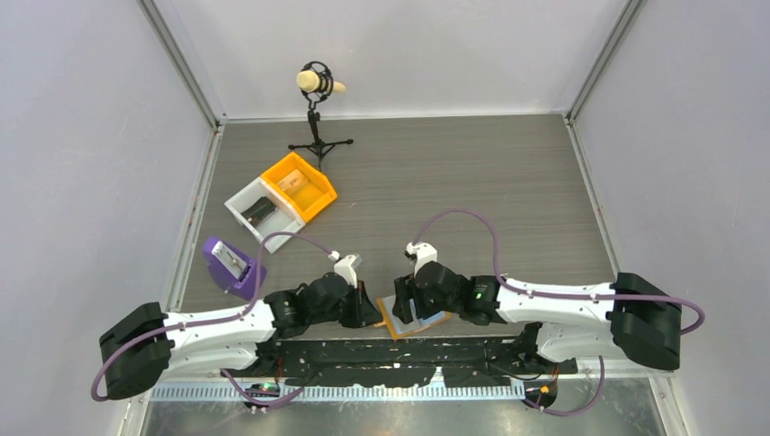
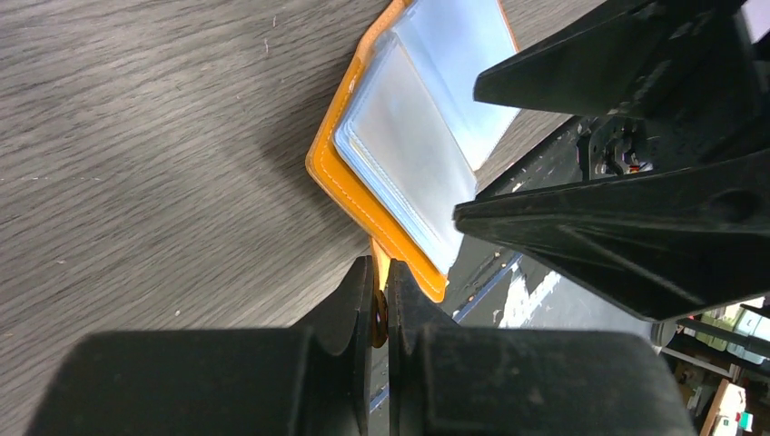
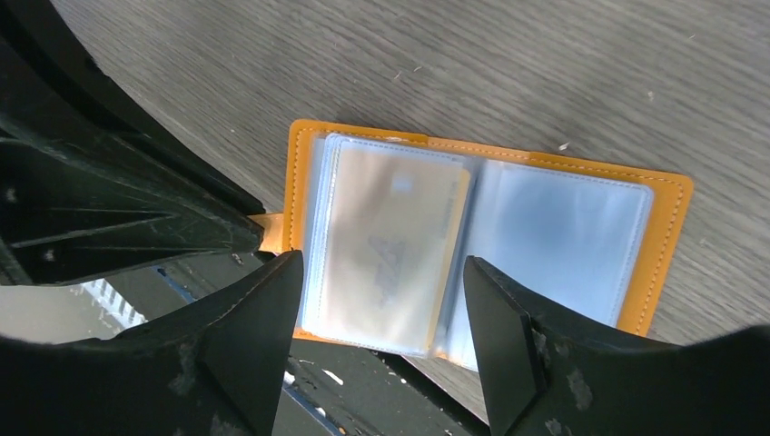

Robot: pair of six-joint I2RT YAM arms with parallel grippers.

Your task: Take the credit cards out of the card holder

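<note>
The card holder (image 3: 668,245) lies opened flat near the table's front edge, orange outside with clear sleeves inside. One sleeve (image 3: 386,241) looks pale and greyish, with a lighter strip along its inner edge; the other sleeve (image 3: 558,238) looks light blue. My left gripper is shut on the holder's orange strap, which shows between its fingertips at the outer edge. My right gripper stands open above the holder, over the pale sleeve, with nothing held between its fingers. No card lies loose outside the holder.
At the back left are a white bin (image 1: 238,202) holding a dark object and a yellow bin (image 1: 315,196). A purple stand (image 1: 221,274) is at the left, and a black tripod (image 1: 315,132) behind. The table's middle and right are clear.
</note>
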